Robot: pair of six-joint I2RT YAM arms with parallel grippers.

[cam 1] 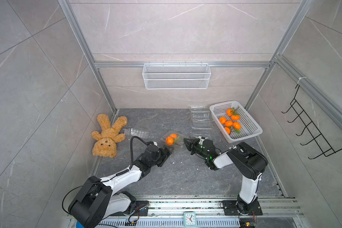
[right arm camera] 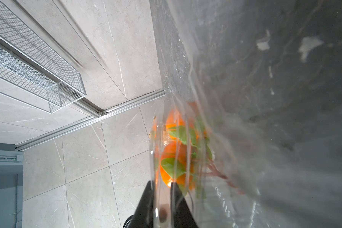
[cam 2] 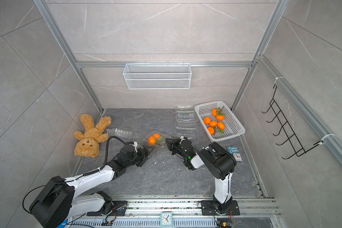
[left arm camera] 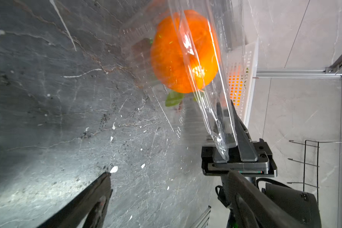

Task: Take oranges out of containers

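Note:
My right gripper (cam 1: 186,141) is shut on the edge of a clear plastic container (left arm camera: 216,114). Two oranges (cam 1: 169,141) with green leaves are inside it, seen through the plastic; in the right wrist view the leaves (right arm camera: 174,168) lie against the fruit. The container is tilted in the left wrist view. My left gripper stands open just in front of the container, its fingers (left arm camera: 96,193) apart with nothing between them. At the back right, a grey perforated basket (cam 1: 250,125) holds several loose oranges (cam 1: 236,125).
Empty clear containers (cam 1: 201,117) lie at the back, left of the basket, and another clear piece (cam 1: 137,132) lies beside the teddy bear (cam 1: 107,137) on the left. Small boxes (cam 2: 232,150) sit by the right edge. The front middle of the table (cam 1: 186,178) is clear.

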